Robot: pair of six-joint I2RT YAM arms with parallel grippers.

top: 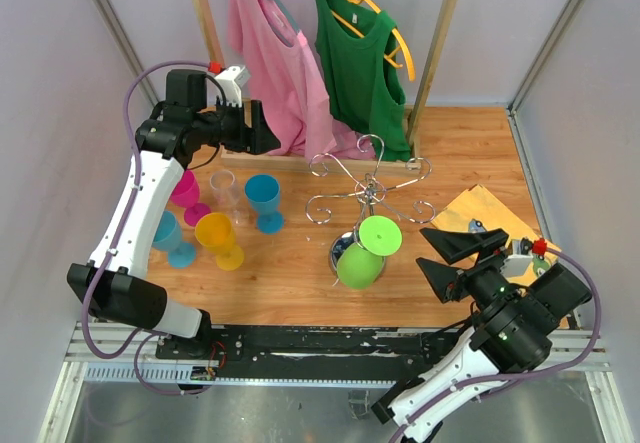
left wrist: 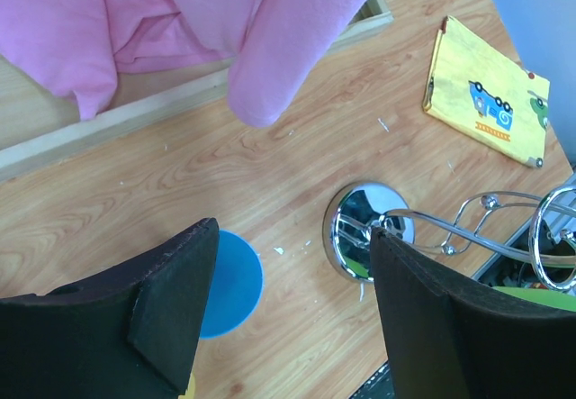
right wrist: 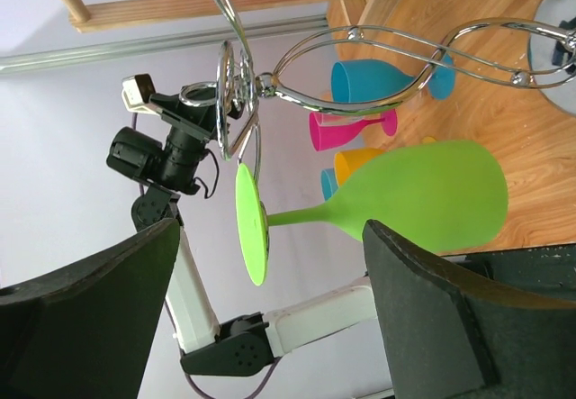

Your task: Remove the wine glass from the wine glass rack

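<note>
A green wine glass (top: 358, 267) hangs upside down by its foot from the front arm of the chrome rack (top: 368, 195), its round base uppermost. In the right wrist view the glass (right wrist: 432, 196) shows beyond the open fingers, stem and foot to the left, not touched. My right gripper (top: 432, 255) stands open to the right of the glass, with clear space between them. Well to the upper left of the rack, my left gripper (top: 262, 128) is open and empty, above the table near the pink shirt.
Several cups stand at the left, among them blue (top: 265, 203), yellow (top: 220, 241) and pink (top: 190, 196) ones. Pink (top: 290, 73) and green (top: 358, 68) shirts hang at the back. A folded yellow cloth (top: 480, 211) lies at the right. Bare table separates cups and rack.
</note>
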